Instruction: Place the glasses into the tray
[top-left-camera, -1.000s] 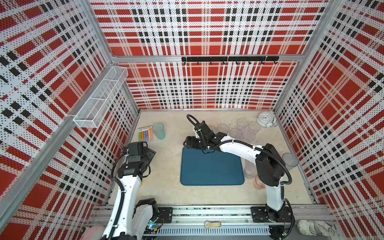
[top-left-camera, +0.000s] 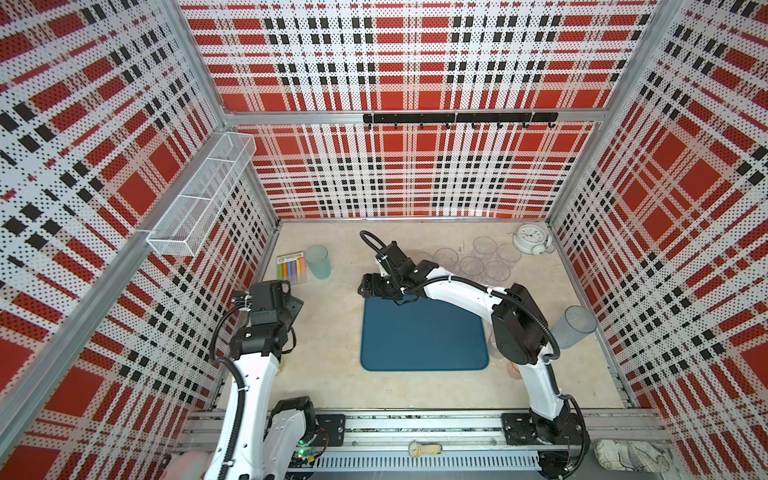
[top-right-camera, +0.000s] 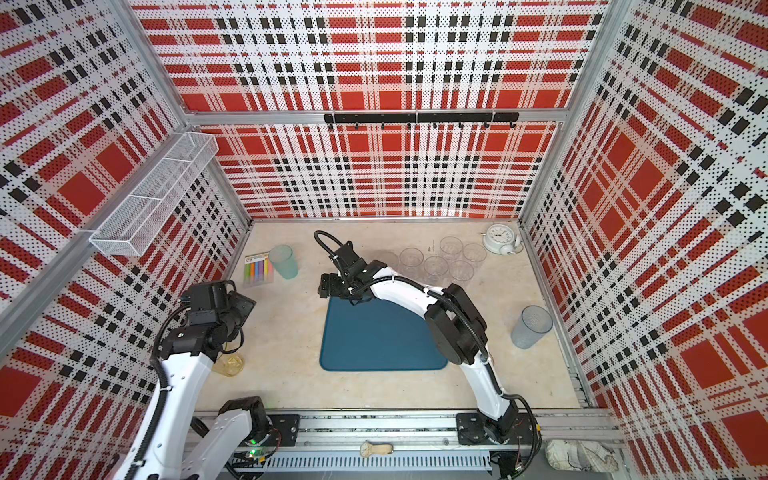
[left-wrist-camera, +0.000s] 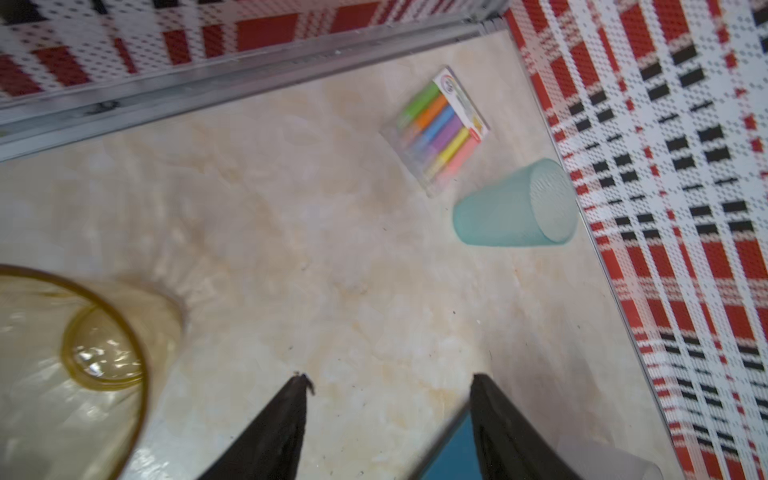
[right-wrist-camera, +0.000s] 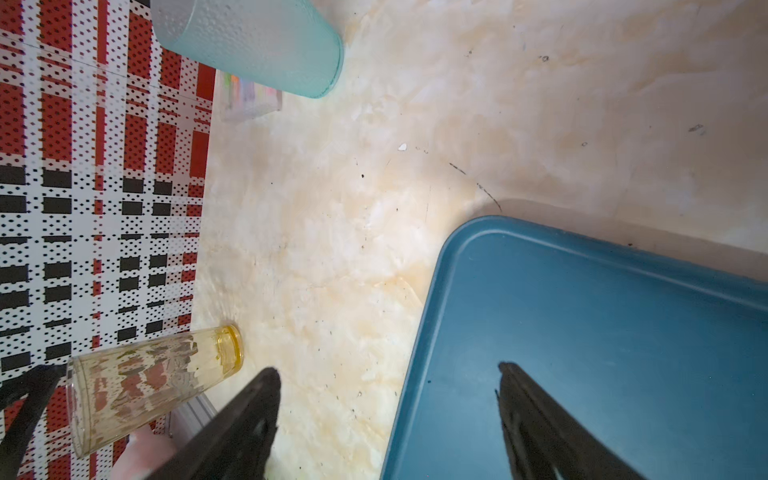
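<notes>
The blue tray (top-left-camera: 424, 336) lies bare on the table. A teal glass (left-wrist-camera: 512, 206) stands at the back left, apart from both grippers. The yellow glass (left-wrist-camera: 120, 344) stands in front of my left gripper, which is open and empty above the table. Over the tray's back left corner, my right gripper has its fingers spread, nothing between them. Several clear glasses (top-right-camera: 436, 265) are grouped at the back, partly behind the right arm. A grey-blue glass (top-right-camera: 532, 326) stands at the right. A pink glass (top-left-camera: 513, 369) is mostly hidden by the right arm.
Coloured markers in a pack (top-left-camera: 291, 269) lie beside the teal glass. A white alarm clock (top-left-camera: 532, 238) sits in the back right corner. A wire basket (top-left-camera: 204, 196) hangs on the left wall. Bare table lies left of the tray.
My right gripper has shifted slightly left along the tray's back edge. My left arm swung left. The glasses and tray have stayed in place.
</notes>
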